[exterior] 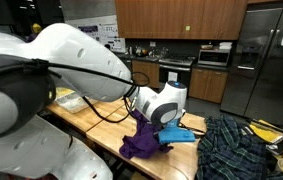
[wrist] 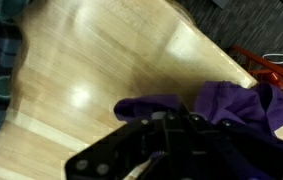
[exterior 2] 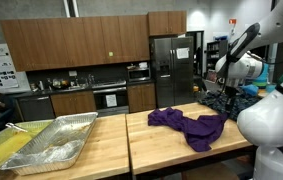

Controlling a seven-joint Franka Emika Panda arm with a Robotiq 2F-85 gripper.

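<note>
A crumpled purple cloth (exterior: 141, 142) lies on the wooden table, stretching toward my gripper. In exterior view 2, the purple cloth (exterior 2: 203, 130) spreads across the tabletop, its right end near the arm. My gripper is low over the table and shut, with a fold of purple cloth (wrist: 146, 106) poking out ahead of its fingertips and more cloth to their right. The cloth appears pinched between the fingers, though the dark fingers hide the contact itself. Exterior view 1 shows the arm's wrist with its blue bracket (exterior: 175, 136) just right of the cloth.
A dark plaid cloth (exterior: 231, 148) covers the area right of the table. On the table's left stands a foil-like tray (exterior 2: 53, 150). Bare wooden tabletop (wrist: 81, 75) is free between the purple and plaid cloths.
</note>
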